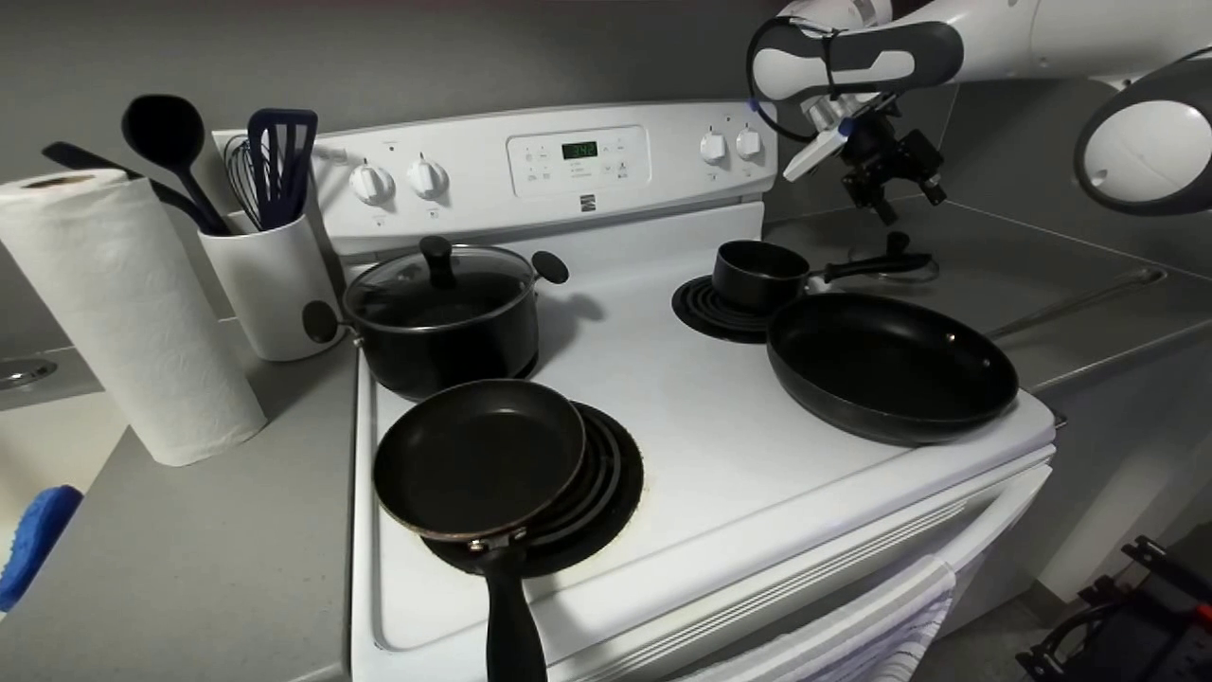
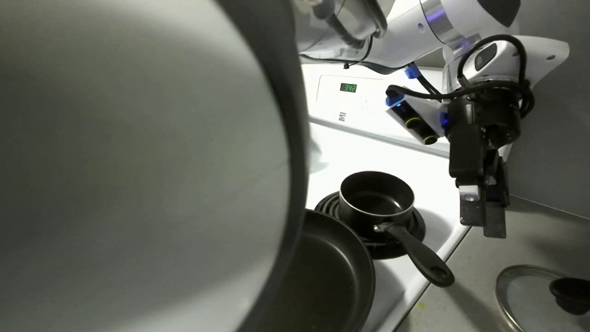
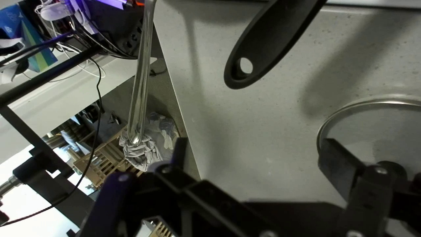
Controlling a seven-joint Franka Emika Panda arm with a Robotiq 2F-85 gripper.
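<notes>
My gripper (image 1: 910, 205) hangs above the counter right of the stove, its two fingers wide apart with nothing between them. In the wrist view, one finger (image 3: 339, 166) overlaps the rim of a glass lid (image 3: 355, 118) on the counter below. The lid's black knob (image 2: 572, 293) shows in exterior view 2. A small black saucepan (image 2: 376, 193) sits uncovered on the back right burner. Its handle (image 2: 420, 254) reaches out over the counter, lower than my gripper and to its left in that view.
A large black frying pan (image 1: 898, 364) occupies the stove's front right. On the left are a lidded pot (image 1: 449, 330), a smaller frying pan (image 1: 483, 460), a utensil crock (image 1: 273, 290) and paper towels (image 1: 131, 318). The stove's middle is clear.
</notes>
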